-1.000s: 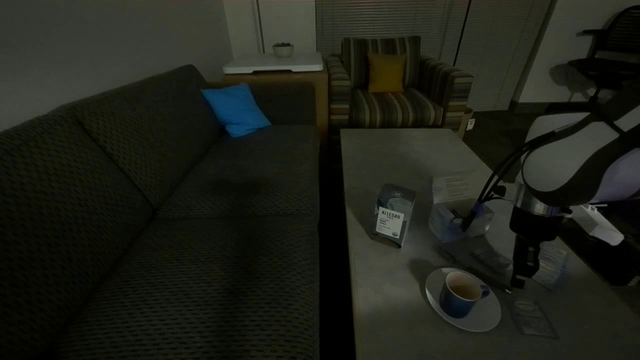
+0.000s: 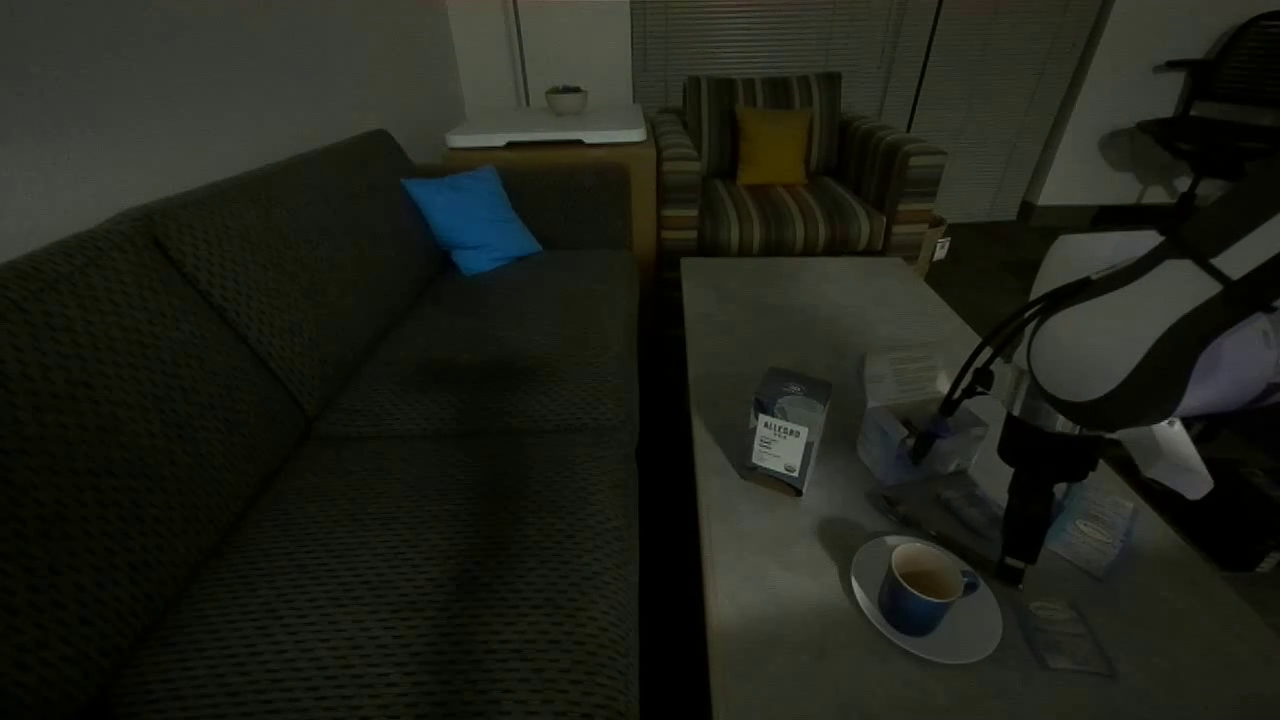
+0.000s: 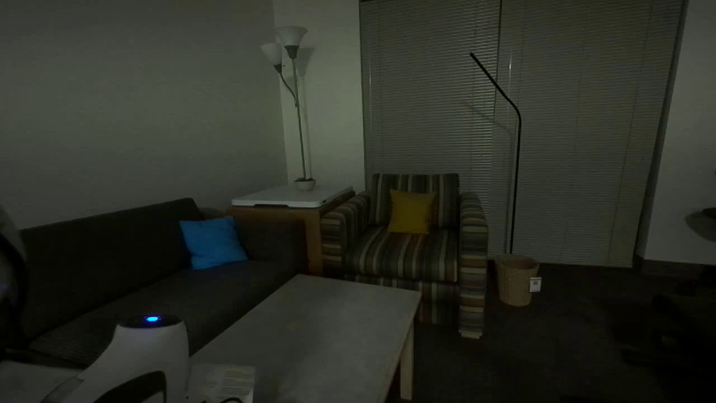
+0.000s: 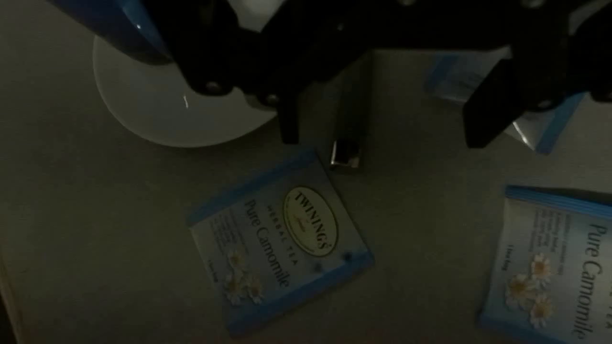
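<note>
My gripper (image 2: 1015,569) points down, low over the table beside the saucer. In the wrist view its two dark fingers (image 4: 289,123) stand well apart. Between them, lower down, a dark slender item with a shiny metal end (image 4: 345,154) lies on the table; I cannot tell what it is. A blue cup (image 2: 918,594) of brown liquid sits on a white saucer (image 2: 873,606). One Twinings camomile tea packet (image 4: 281,241) lies near the saucer. A second packet (image 4: 551,269) is at the wrist view's right edge, and another packet (image 4: 479,71) is partly covered by the fingers.
A dark Allegro tea box (image 2: 786,426) stands at the table's left, with an open pale box (image 2: 918,438) to its right. A sofa (image 2: 480,480) runs along the left side, and a striped armchair (image 2: 792,210) stands beyond the table.
My gripper has moved left and slightly lower, closer to the saucer and the dark slender item. The cup, boxes and packets stay where they were.
</note>
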